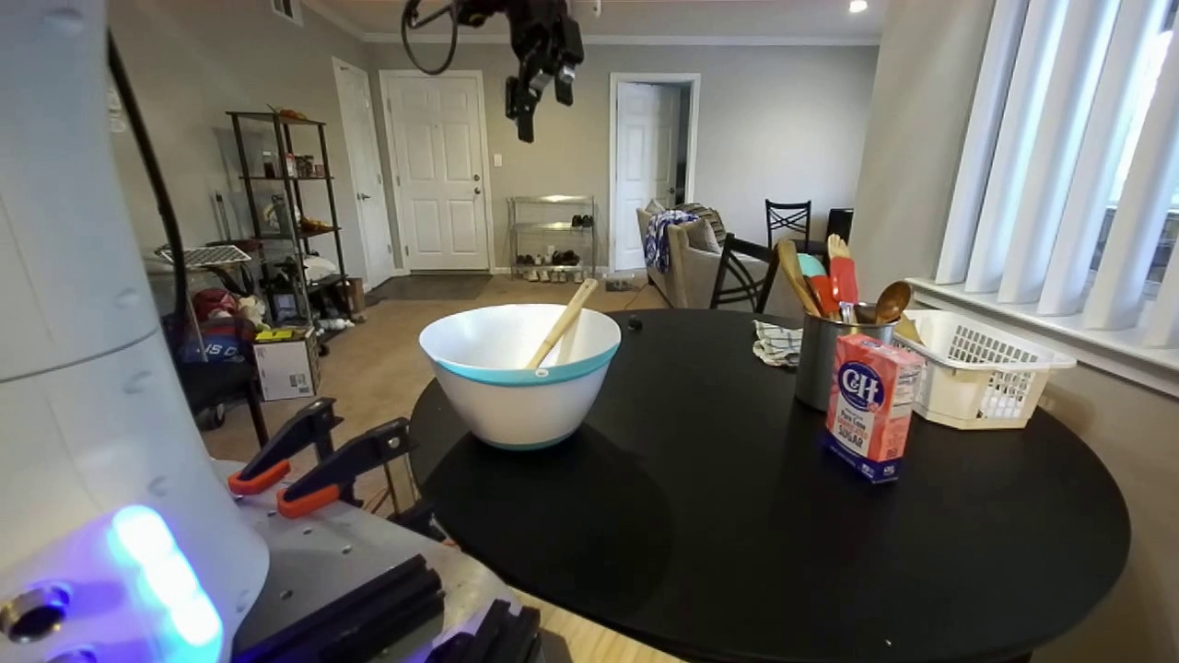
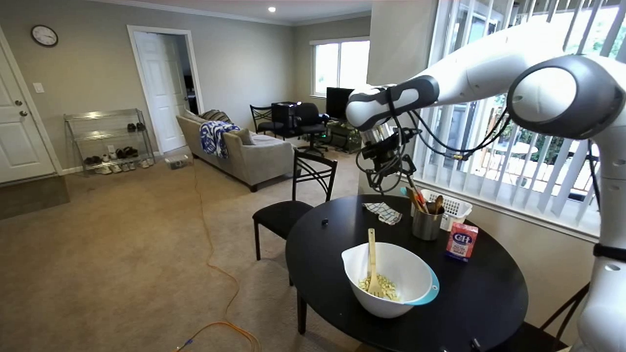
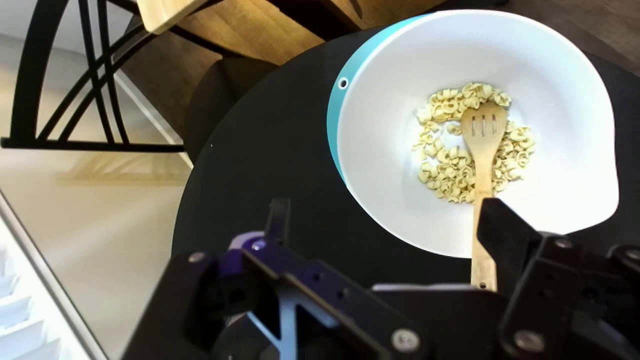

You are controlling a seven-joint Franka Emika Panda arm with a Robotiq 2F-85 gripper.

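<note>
A white bowl with a teal rim stands on the black round table. Pale shell-like pasta covers part of its bottom. A slotted wooden spatula leans in the bowl, its head among the pasta and its handle out over the rim. High above the table, my gripper hangs open and empty, well clear of the bowl. From the wrist view the gripper has its fingers wide apart, with the right finger overlapping the spatula's handle in the picture only.
A sugar box, a metal utensil holder with several utensils, and a white basket stand on the window side. A checked cloth lies behind them. The table's front middle is bare.
</note>
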